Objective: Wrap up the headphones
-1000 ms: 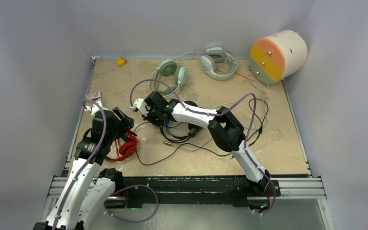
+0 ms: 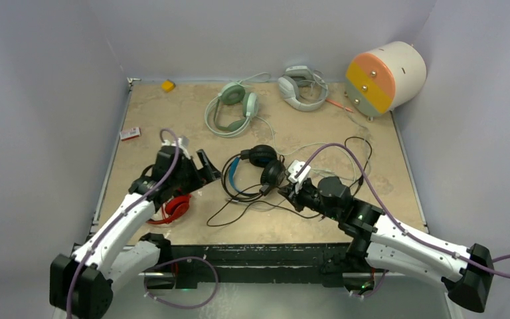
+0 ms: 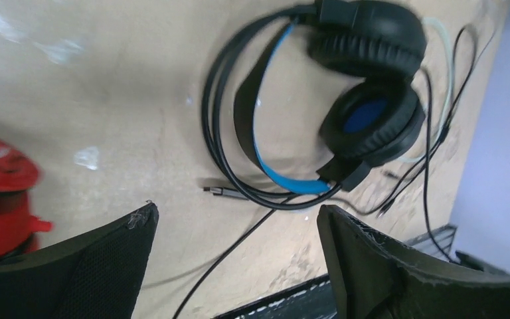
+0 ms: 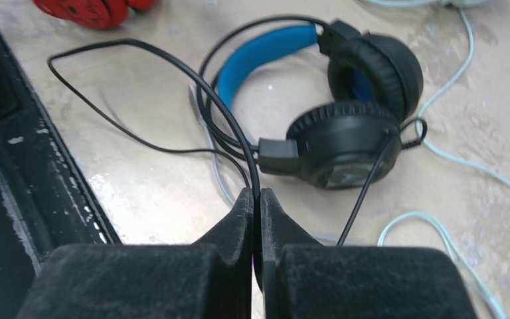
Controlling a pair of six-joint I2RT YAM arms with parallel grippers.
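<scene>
Black headphones with a blue-lined band [image 2: 233, 171] lie mid-table, ear cups [image 3: 372, 123] toward the right. Their black cable [image 4: 239, 136] runs up from between the fingertips of my right gripper, which is shut on it just in front of the near ear cup. Part of the cable is coiled alongside the headband, and a loop of it [image 2: 219, 222] reaches toward the front edge. To the left of the headband, my left gripper stands open and empty; a metal plug [image 3: 224, 192] shows ahead of its fingers.
Red headphones [image 2: 176, 207] lie beneath the left arm. Green headphones [image 2: 233, 94] and grey headphones [image 2: 300, 100] sit at the back, with a striped drum-shaped object [image 2: 388, 76] back right. Pale cables cross the right side. A small yellow block and a small red-and-white box lie at the left rear.
My right gripper has swept right, from left of the headband to the near ear cup, drawing the cable along. The left gripper has come right, toward the headband.
</scene>
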